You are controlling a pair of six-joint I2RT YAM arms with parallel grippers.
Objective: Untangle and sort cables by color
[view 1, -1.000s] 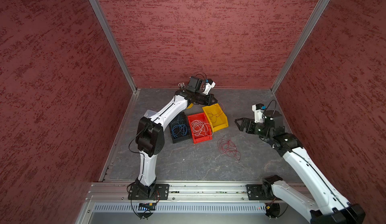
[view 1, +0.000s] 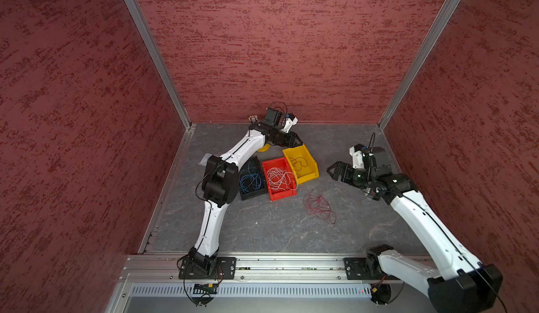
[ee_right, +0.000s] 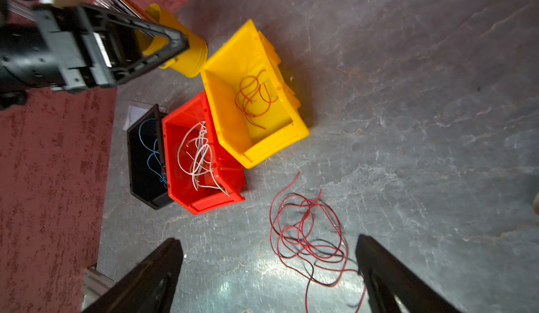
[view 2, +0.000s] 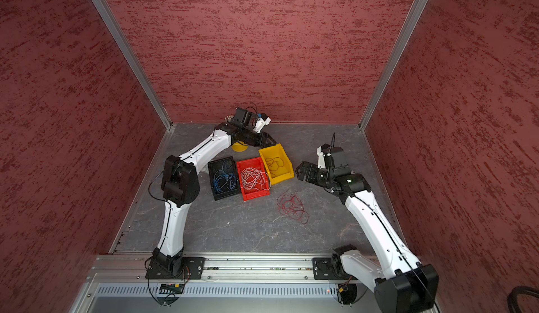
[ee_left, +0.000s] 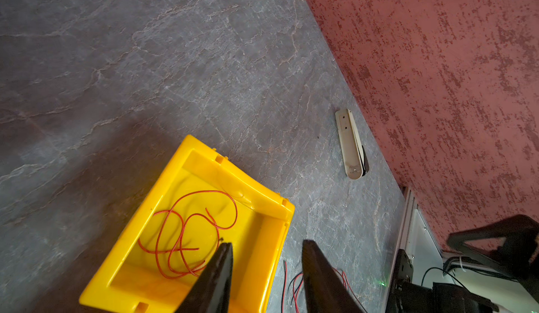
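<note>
Red cables [ee_left: 180, 240] lie in loose loops on the floor of the yellow bin [ee_left: 154, 172]. At its upper edge hovers my left gripper, open and empty. My right gripper [view 1: 332, 170] stands open above the table to the bin's right, with nothing between its fingers. In front of it lies a loose tangle of red cable [ee_right: 306, 240]. White cables [view 1: 279, 178] rest in the red bin [view 1: 283, 195], one loop reaching its edge. Blue cables [view 1: 250, 180] are in the black bin [view 1: 253, 195].
A yellow cup [ee_right: 193, 54] holding thin rods stands behind the bins, partly hidden by the left gripper. A beige stapler-like object [ee_left: 349, 144] lies toward the right wall. The front of the table [view 1: 269, 234] is mostly bare.
The right arm has shifted slightly.
</note>
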